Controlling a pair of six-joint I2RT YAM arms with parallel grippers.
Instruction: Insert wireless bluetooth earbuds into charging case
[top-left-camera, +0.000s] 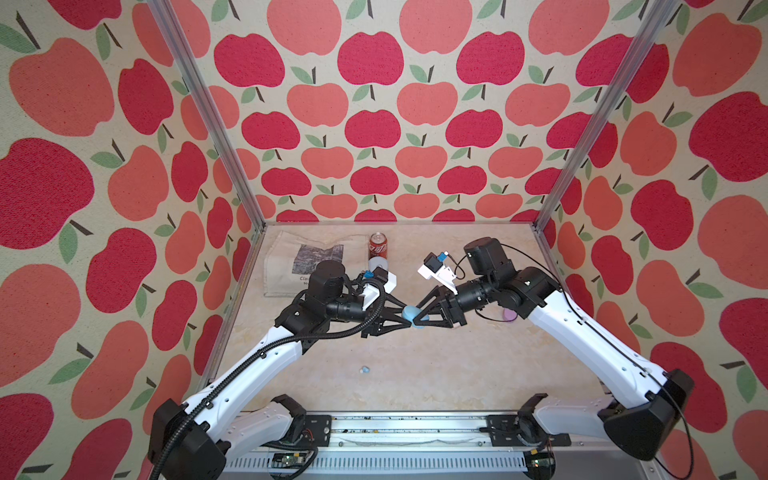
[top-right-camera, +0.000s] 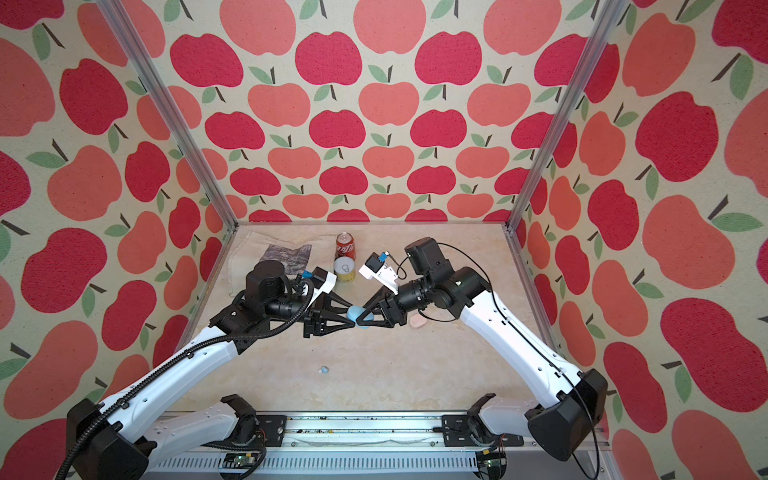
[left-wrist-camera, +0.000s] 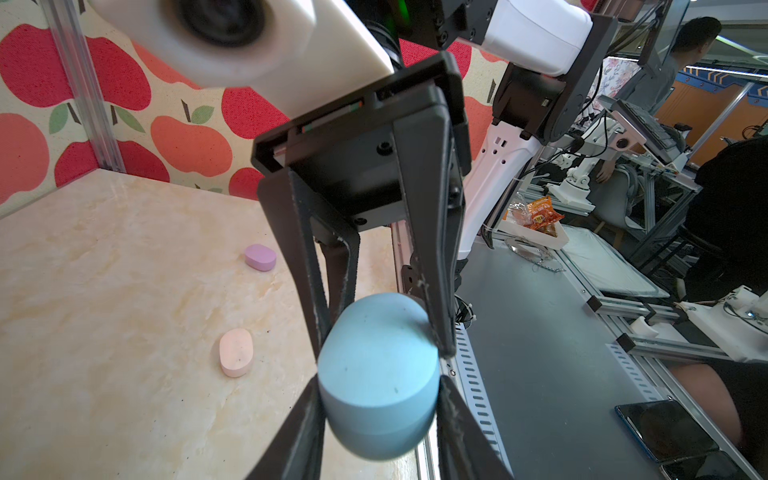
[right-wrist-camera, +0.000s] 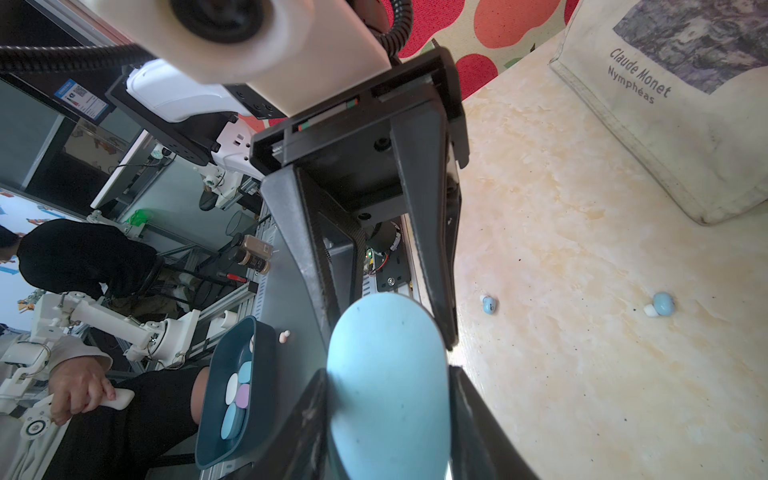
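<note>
A light blue earbud case (left-wrist-camera: 377, 372) sits between my two grippers at the middle of the workspace. My right gripper (top-left-camera: 420, 318) is shut on it. The fingers of my left gripper (top-right-camera: 352, 314) are around its other side; whether they grip it is unclear. Two small blue earbud pieces lie on the table in the right wrist view: one (right-wrist-camera: 489, 305) nearer the middle, one (right-wrist-camera: 662, 304) farther right, with a white piece beside it.
A printed cloth bag (right-wrist-camera: 608, 120) lies at the back left, with cans (top-left-camera: 377, 248) beside it. Pink (left-wrist-camera: 236, 352) and lilac (left-wrist-camera: 260, 257) cases lie on the right of the table. The front middle is mostly clear.
</note>
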